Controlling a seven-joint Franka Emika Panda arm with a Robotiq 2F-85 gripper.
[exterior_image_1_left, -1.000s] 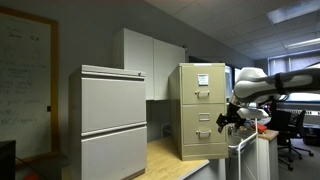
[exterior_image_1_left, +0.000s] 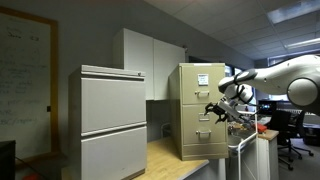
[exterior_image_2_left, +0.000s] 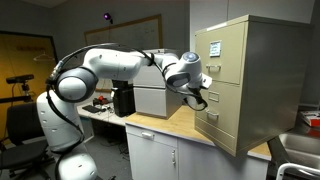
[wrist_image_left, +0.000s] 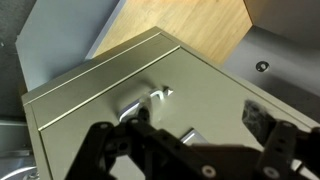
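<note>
A beige filing cabinet (exterior_image_1_left: 189, 82) with several drawers stands on the wooden counter, its drawers closed. In exterior view 1 my gripper (exterior_image_1_left: 214, 107) is in front of its drawer faces, around mid-height. Exterior view 2 has the gripper (exterior_image_2_left: 203, 95) close to the cabinet front. Seen from the wrist, the gripper is open, its dark fingers spread wide. A silver drawer handle (wrist_image_left: 130, 108) lies beside and partly behind the left finger (wrist_image_left: 140, 132); whether they touch I cannot tell. A small label holder (wrist_image_left: 191, 136) shows between the fingers.
A grey two-drawer cabinet (exterior_image_1_left: 112, 110) stands left along the counter (exterior_image_1_left: 176, 164), with bare wood between it and the beige cabinet. White wall cupboards (exterior_image_1_left: 150, 62) hang behind. A metal sink (exterior_image_2_left: 300, 152) lies beyond the beige cabinet.
The drawers look unchanged.
</note>
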